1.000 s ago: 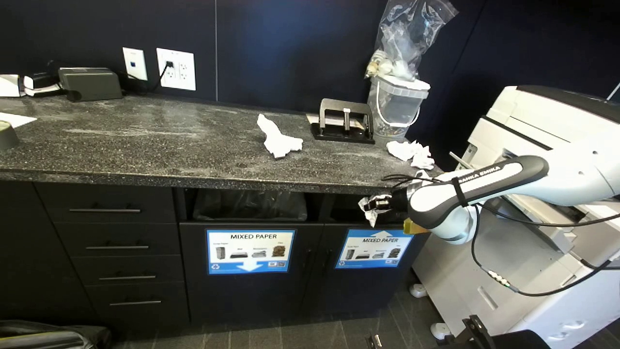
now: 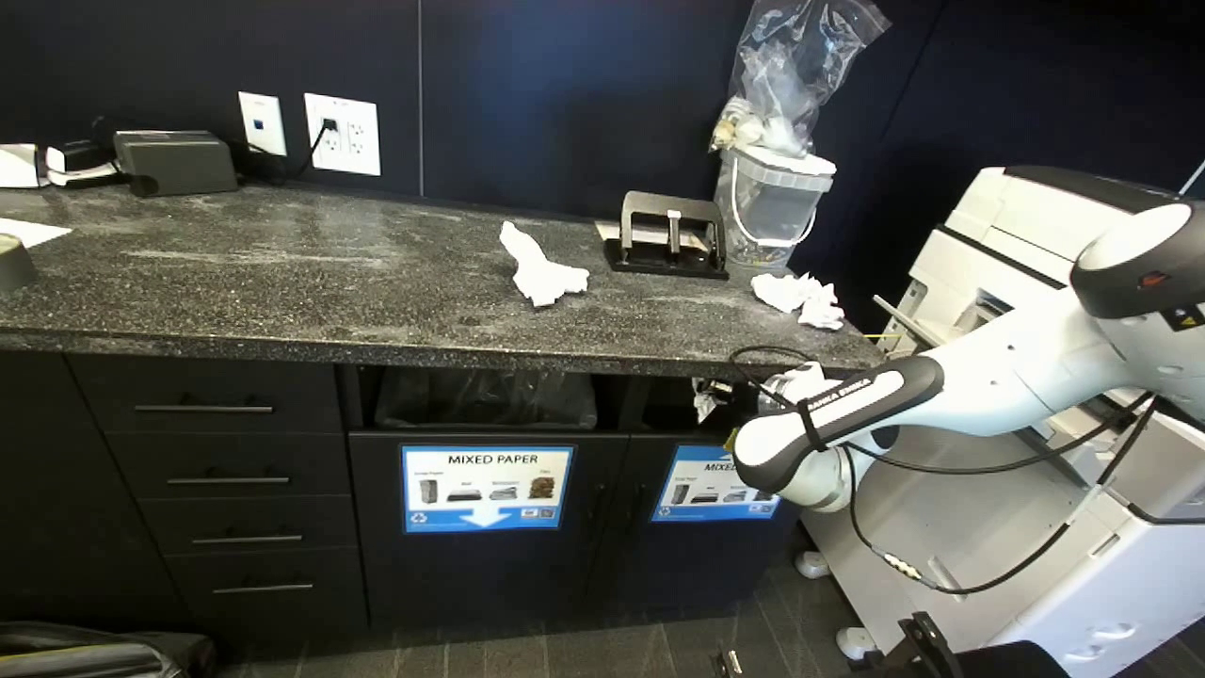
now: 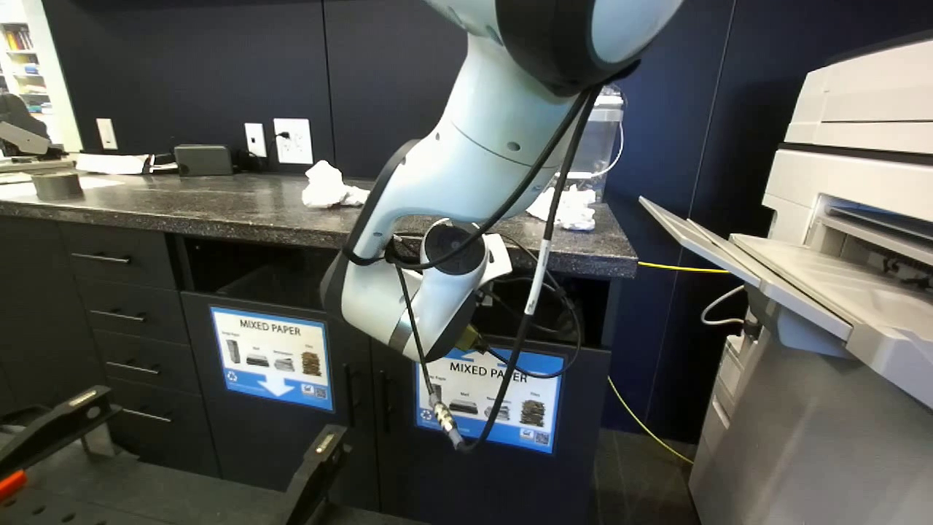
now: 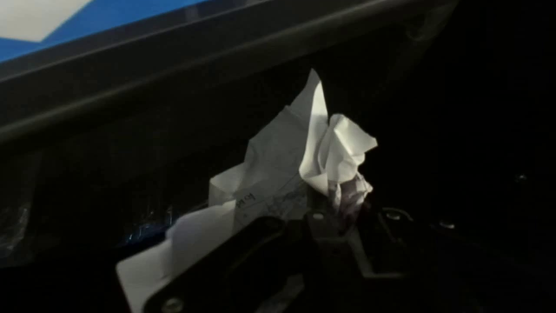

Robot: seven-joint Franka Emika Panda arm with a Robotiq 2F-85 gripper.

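Observation:
Crumpled white paper (image 4: 339,148) is pinched in my gripper, which is shut on it; some handwriting shows on the sheet. In exterior view 1, the gripper (image 2: 723,395) and a bit of the paper (image 2: 705,400) are at the right-hand bin opening (image 2: 666,416), under the counter. The bin's dark interior surrounds them in the wrist view, and a bin rim (image 4: 156,73) crosses the upper left. In exterior view 2 my arm hides the gripper. Two more crumpled papers lie on the counter, one near the middle (image 2: 539,269) and one at the right (image 2: 799,298).
The counter edge (image 2: 452,350) runs above both bin openings. A hole punch (image 2: 668,237) and a clear bucket (image 2: 774,203) stand at the back. To the right is a large printer (image 3: 840,262) with protruding trays. A cable (image 2: 1017,469) hangs from my arm.
My arm has moved left and inward, carrying the paper from in front of the right opening into it. The papers on the counter have not moved.

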